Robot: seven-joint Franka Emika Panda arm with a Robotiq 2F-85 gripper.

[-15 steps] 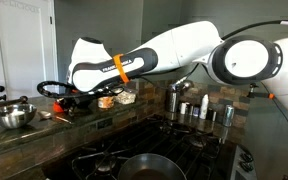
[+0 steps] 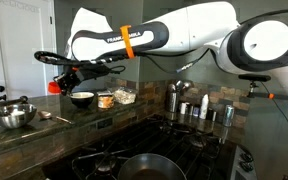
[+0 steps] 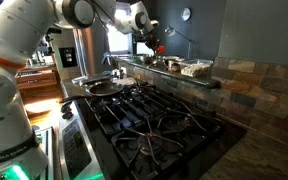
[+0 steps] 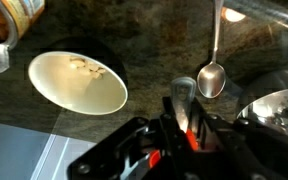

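Observation:
My gripper is shut on a red item with a grey rounded end [image 4: 183,92]; how far the fingers wrap it is partly hidden. In exterior view 1 the red item [image 2: 53,88] hangs above the counter at the left, below the gripper [image 2: 64,76]. A dark bowl with a white inside [image 4: 79,88] stands beside the gripper in the wrist view, a few beige pieces at its bottom. Between that bowl and a metal bowl [image 4: 284,105] lies a metal spoon [image 4: 212,78].
An orange-labelled can [image 2: 105,100] and a clear container [image 2: 125,96] stand farther along the counter. A dark pan [image 2: 151,168] rests on the stove [image 3: 164,125] in front. Several bottles and canisters [image 2: 204,107] line the back right.
The gripper has risen from near the counter, and the red item has come up with it. The bowls, can and pan look unmoved.

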